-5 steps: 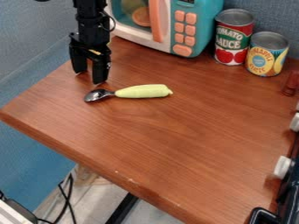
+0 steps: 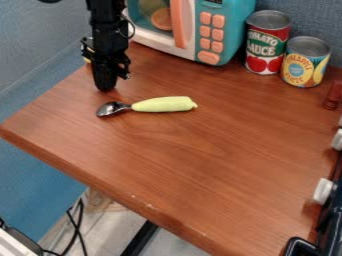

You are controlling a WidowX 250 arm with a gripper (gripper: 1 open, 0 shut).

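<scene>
My black gripper hangs at the back left of the wooden table, low over its surface, a little above and left of a spoon with a pale yellow-green handle. The spoon lies flat on the table. Whether the gripper's fingers are open or shut is hard to make out.
A teal toy microwave stands at the back. To its right are a tomato can, a yellow can and a small red bottle. Black equipment borders the right edge. The middle and front of the table are clear.
The gripper has shifted slightly right and its outline at the fingers looks narrower. The spoon and other objects have not moved.
</scene>
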